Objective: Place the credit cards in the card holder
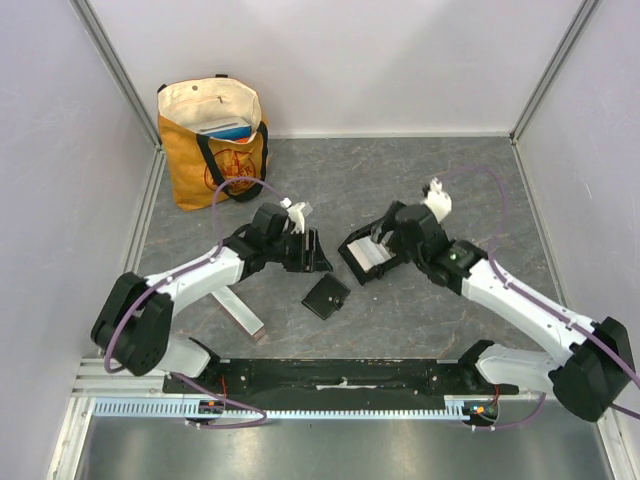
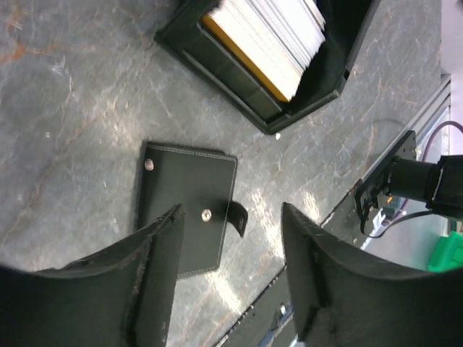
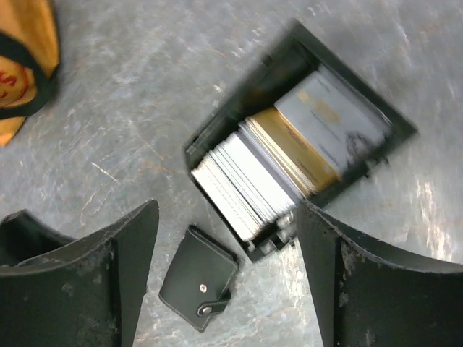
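Observation:
A black open tray [image 1: 360, 270] of cards [image 1: 368, 250] sits centre; in the right wrist view white, gold and silver cards [image 3: 239, 188] fill it. A small black card holder [image 1: 325, 296], with a snap strap, lies below it, flat on the table. My left gripper hangs over the card holder, partly open, its fingers empty. My right gripper stands open above the tray's right side, with nothing seen between its fingers.
A yellow bag [image 1: 200, 170] stands at the back left. A white-topped strip [image 1: 237, 312] lies at the front left, under the left arm. The back middle and right are clear table.

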